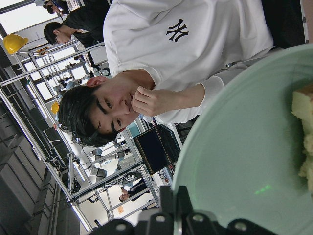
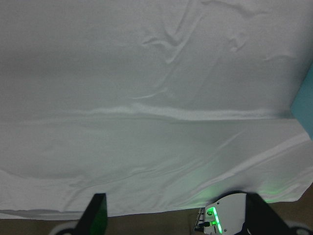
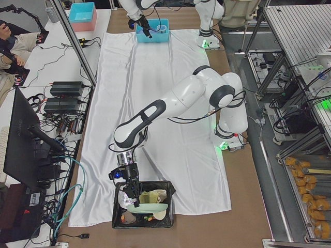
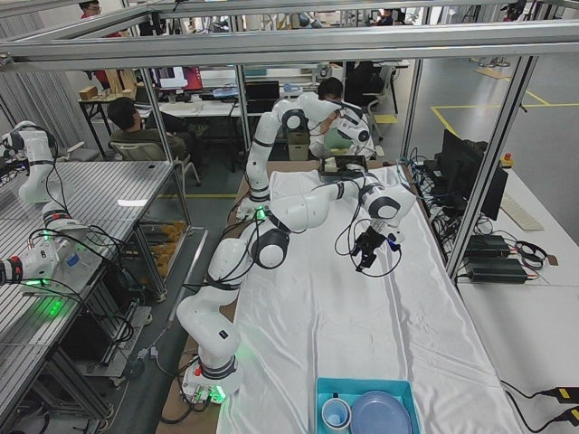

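My left gripper (image 3: 133,199) is shut on the rim of a pale green plate (image 1: 234,152), held tilted over a black bin (image 3: 169,217) that holds mixed items. In the left wrist view a piece of bread or cake (image 1: 303,112) is at the low side of the steeply tipped plate. My right gripper hangs open over the white cloth (image 2: 156,98), with nothing between its fingers.
A blue tray (image 4: 403,405) at the cloth's far end holds a cup (image 4: 336,412) and a blue plate (image 4: 378,411). The middle of the cloth is clear. A monitor and cables line one side; a seated person in white is close beyond the black bin.
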